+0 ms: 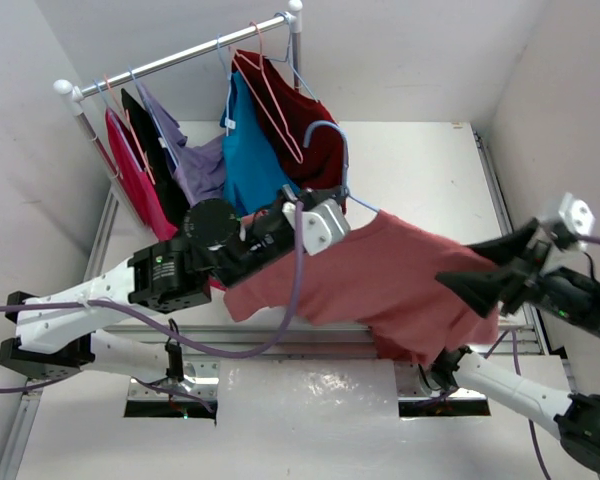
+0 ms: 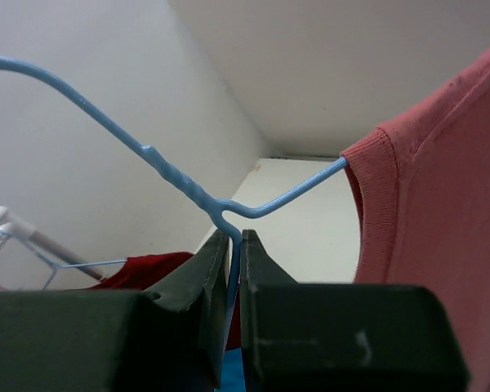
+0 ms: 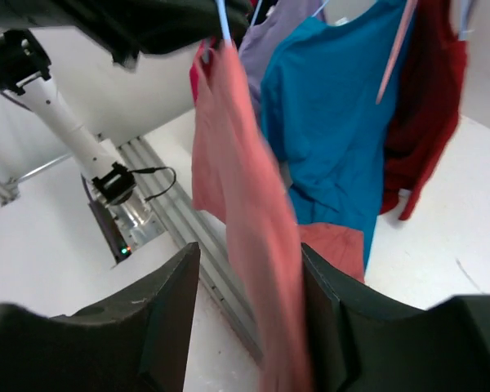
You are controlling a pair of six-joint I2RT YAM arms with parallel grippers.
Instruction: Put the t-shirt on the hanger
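The light blue hanger (image 2: pixel 184 181) rises from between my left gripper's (image 2: pixel 235 245) fingers, which are shut on one of its arms just beside the neck. One hanger arm runs into the collar of the salmon t-shirt (image 2: pixel 441 180); in the top view the shirt (image 1: pixel 400 270) hangs from the hanger and spreads toward the right. Over its right part is my right gripper (image 1: pixel 460 285), blurred. In the right wrist view the right gripper is open, with the shirt's edge (image 3: pixel 257 220) passing between its spread fingers. The left shoulder of the shirt is partly hidden behind the left arm.
A metal rack (image 1: pixel 185 58) at the back left carries several garments on hangers, including a blue shirt (image 1: pixel 250 150) and a dark red one (image 1: pixel 315 135). They hang close behind my left gripper. The white table (image 1: pixel 430 170) is bare at the back right.
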